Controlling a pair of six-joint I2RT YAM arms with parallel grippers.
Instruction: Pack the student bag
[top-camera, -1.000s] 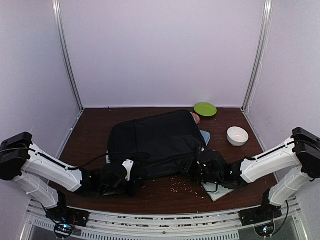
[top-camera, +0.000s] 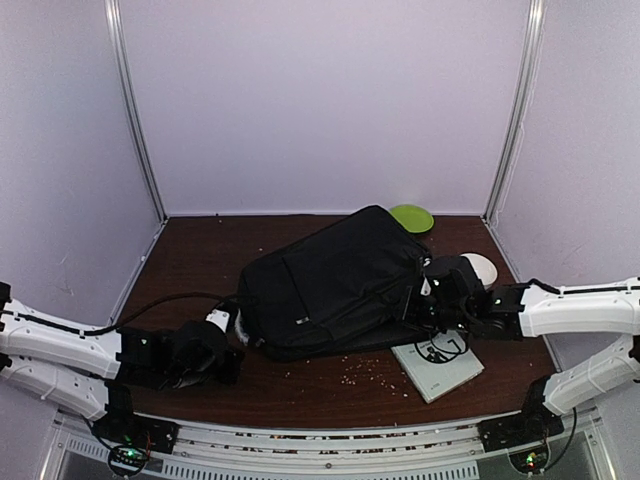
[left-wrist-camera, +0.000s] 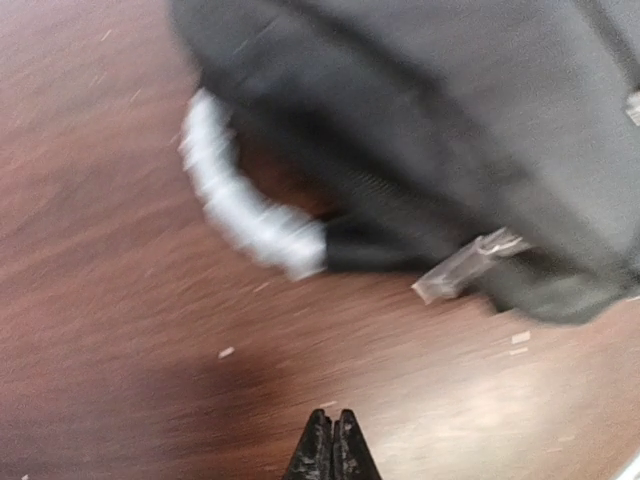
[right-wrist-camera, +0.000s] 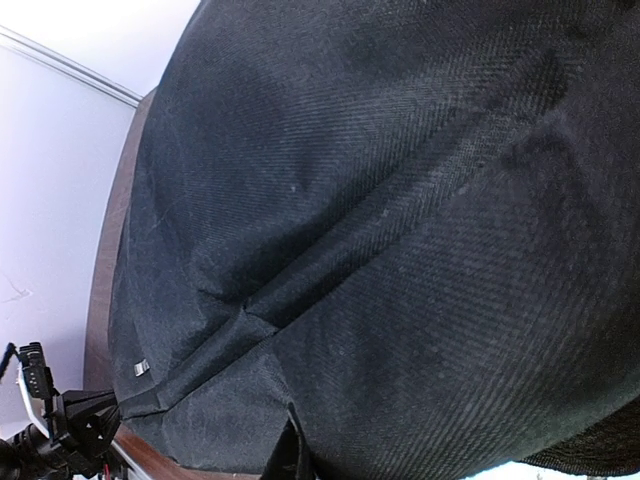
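Note:
A black bag (top-camera: 330, 275) lies slantwise across the middle of the table, its right end higher than its left. My right gripper is shut on the bag's fabric near its right end; the fold of cloth runs up from the fingers in the right wrist view. Left of the bag, my left gripper is shut with nothing between its fingers, over bare table. In the left wrist view the bag's end shows a whitish wrapped handle (left-wrist-camera: 240, 205) and a clear-looking tab (left-wrist-camera: 468, 265), both blurred. Whatever is inside the bag is hidden.
A white flat book or box (top-camera: 440, 372) lies at front right, partly beneath the right arm. Behind stand a green plate (top-camera: 412, 218) and a white bowl (top-camera: 482, 268), half covered. Pale crumbs (top-camera: 365, 375) dot the front. The back left table is free.
My right gripper has moved right and back, pulling the bag's right end along and turning it. My left gripper has drawn away to the left. A pink and a blue item are now covered.

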